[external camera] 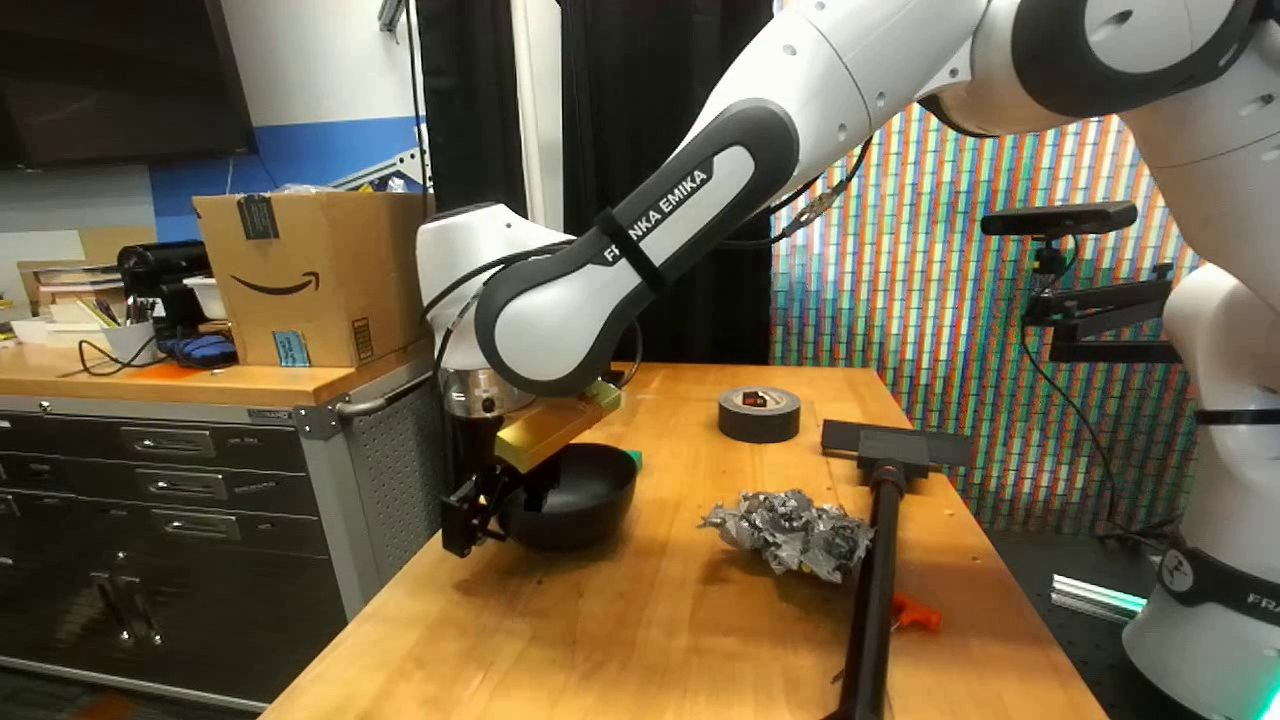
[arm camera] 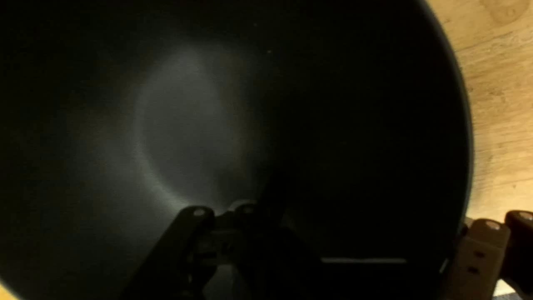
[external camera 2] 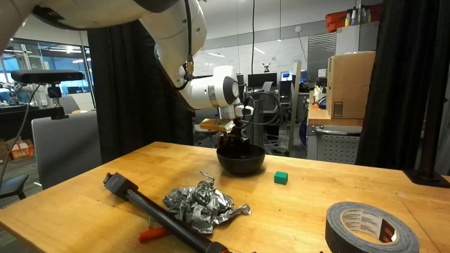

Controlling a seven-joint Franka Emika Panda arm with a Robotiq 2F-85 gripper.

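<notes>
A black bowl (external camera: 578, 498) stands upright on the wooden table, close to the edge by the drawer cabinet. My gripper (external camera: 504, 504) is open and straddles the bowl's rim, one finger inside and the other outside. In the wrist view the dark inner finger (arm camera: 200, 235) shows over the bowl's hollow, while the outer finger (arm camera: 479, 250) lies past the rim on the right. Bowl wall lies between them, and no grip on it shows. The bowl's inside (arm camera: 190, 120) looks empty where it can be seen. From the second exterior view, the arm partly hides the bowl's far rim.
A small green block (external camera 2: 281, 177) sits near the bowl. Crumpled foil (external camera 2: 204, 204), a roll of black tape (external camera 2: 371, 229), an orange-handled tool (external camera 2: 154, 233) and a black stand with a long pole (external camera: 876, 576) occupy the table. Bare wood lies between bowl and foil.
</notes>
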